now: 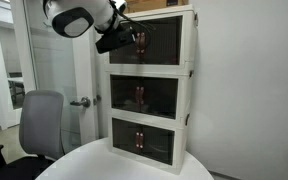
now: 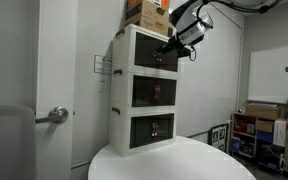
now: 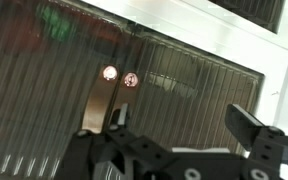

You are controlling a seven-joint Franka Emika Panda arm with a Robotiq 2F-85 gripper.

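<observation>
A white cabinet [image 1: 186, 110] stands on the table, three tiers high with dark ribbed double doors. Paired reddish-brown handles show mid-front on each tier, the top pair [image 1: 139, 42] among them. The doors appear closed. My gripper [image 1: 130, 38] is up at the top tier, in front of its doors. In the wrist view its dark fingers [image 3: 246, 124] stand wide apart, with nothing seen held between them. The handle pair [image 3: 102, 95] there lies left of the middle, near the left finger. How far the fingertips are from the doors is hard to tell.
Cardboard boxes [image 2: 149, 16] sit on top of the cabinet. The round white table [image 2: 184, 160] is bare in front of it. A grey office chair [image 1: 41, 125] stands at the left by the door, and shelves [image 2: 259, 130] are at the far right.
</observation>
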